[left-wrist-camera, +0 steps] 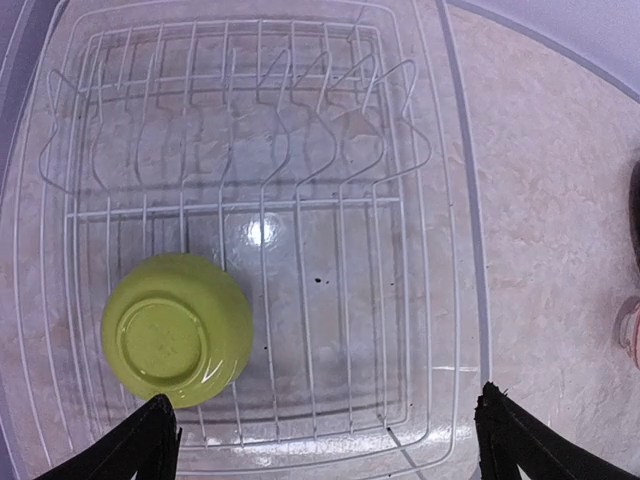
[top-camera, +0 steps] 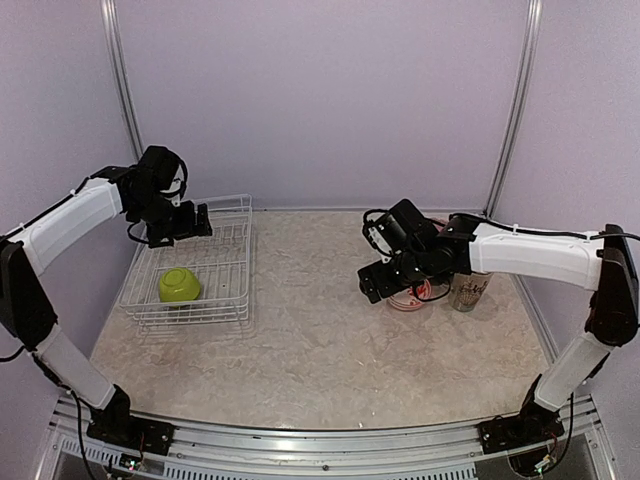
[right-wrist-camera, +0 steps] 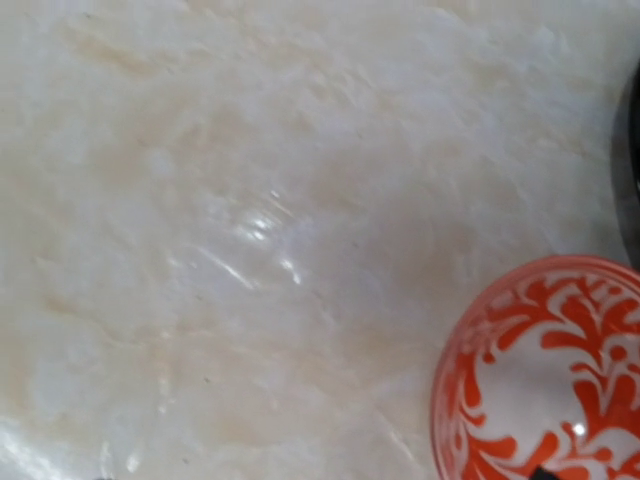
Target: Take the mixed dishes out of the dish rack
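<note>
A green bowl (top-camera: 180,285) (left-wrist-camera: 176,329) lies upside down in the white wire dish rack (top-camera: 243,250) (left-wrist-camera: 482,300) on the left. My left gripper (top-camera: 188,222) hangs open over the rack, empty, above and behind the bowl. My right gripper (top-camera: 380,278) is open and empty above a red-and-white patterned dish (top-camera: 410,301) (right-wrist-camera: 530,380), which sits on the right side of the counter, partly hidden by the arm in the top view.
A patterned mug (top-camera: 469,291) stands beside the red dish, partly behind the right arm, with a pink item mostly hidden at the back. The middle and front of the counter (top-camera: 310,340) are clear.
</note>
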